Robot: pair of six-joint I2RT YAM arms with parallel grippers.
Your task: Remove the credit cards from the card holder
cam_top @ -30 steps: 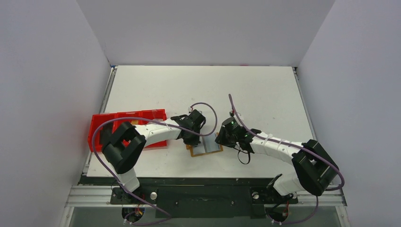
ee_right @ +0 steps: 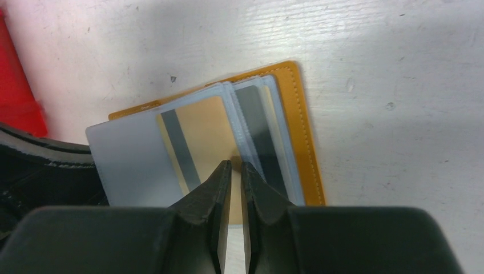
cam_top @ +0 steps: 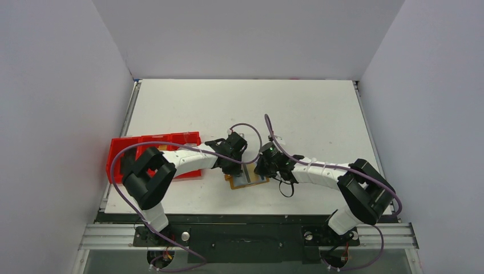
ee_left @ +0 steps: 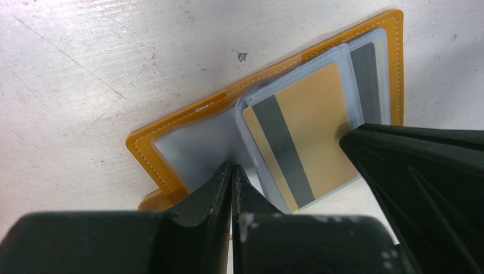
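Note:
The card holder (cam_top: 250, 184), tan-edged with stitching, lies open on the table between my two grippers. A clear sleeve with a beige card (ee_left: 311, 131) bearing a dark stripe lies nearly flat on the holder's right side, and a pale blank sleeve stands raised beside it. My right gripper is shut on that sleeve's edge. Beneath the beige card, another card (ee_right: 259, 134) with a dark stripe lies in the holder's right side. My left gripper is shut over the left clear pocket (ee_left: 200, 149), and nothing shows between its fingers. From above, the arms hide most of both fingertips.
A red divided tray (cam_top: 114, 165) stands at the left, partly under the left arm. Behind the holder the white table (cam_top: 245, 103) is bare. Both grippers are close together over the holder.
My right gripper has moved left over the holder's right side, and a beige card face now shows where the pale sleeve was. The left arm stays still.

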